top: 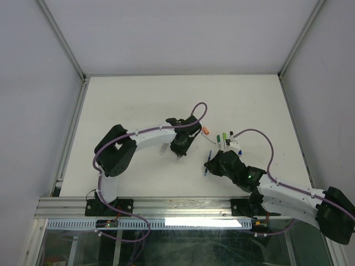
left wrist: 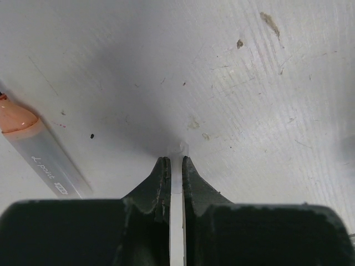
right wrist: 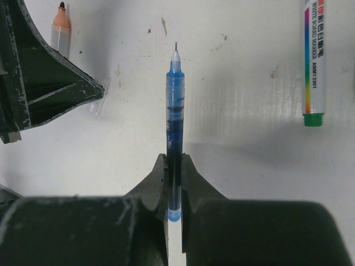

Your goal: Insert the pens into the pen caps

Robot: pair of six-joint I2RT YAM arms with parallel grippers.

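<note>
My left gripper is shut on a small clear pen cap [left wrist: 177,148], low over the white table. My right gripper is shut on a blue pen [right wrist: 175,100], tip pointing away from the gripper, to the right of the left gripper. An orange-tipped pen with a clear body lies left of the left gripper; in the right wrist view it shows at upper left [right wrist: 60,33].
A white marker with a green end [right wrist: 313,66] lies right of the blue pen, among several pens [top: 224,138] near the right gripper. The back and left of the table [top: 133,94] are clear.
</note>
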